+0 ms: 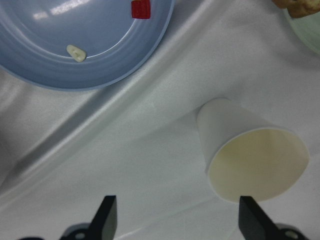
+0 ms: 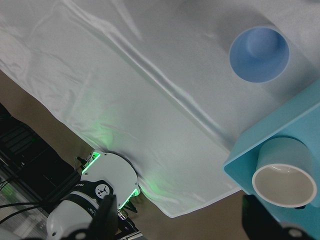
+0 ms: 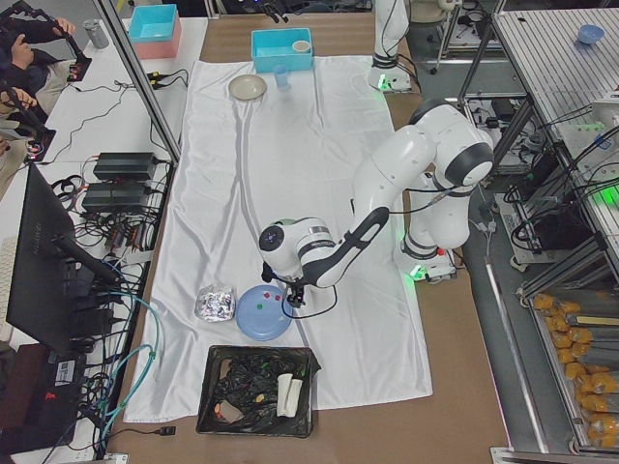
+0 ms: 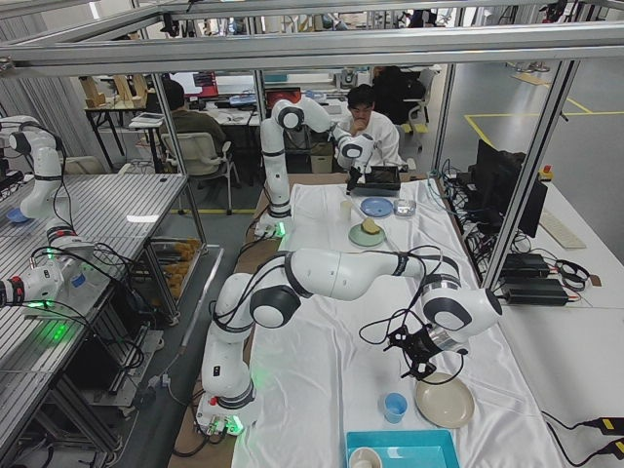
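Note:
In the left wrist view a white paper cup (image 1: 255, 160) stands upright on the cloth. My open left gripper hangs over it, nothing between its fingers. A blue plate (image 1: 85, 75) holds a red piece (image 1: 140, 9) and a pale bit (image 1: 76, 53); a green plate (image 1: 305, 30) bears brown food (image 1: 300, 7). My open right gripper hangs high at the other end, above a blue cup (image 2: 259, 55) and a blue bin (image 2: 240, 155) with a mug (image 2: 284, 170) in it.
A beige plate (image 4: 445, 405) lies beside the blue cup. A black lined bin (image 3: 208, 406) stands beyond the blue plate, near a crumpled foil item (image 3: 215, 303). The middle of the cloth is clear.

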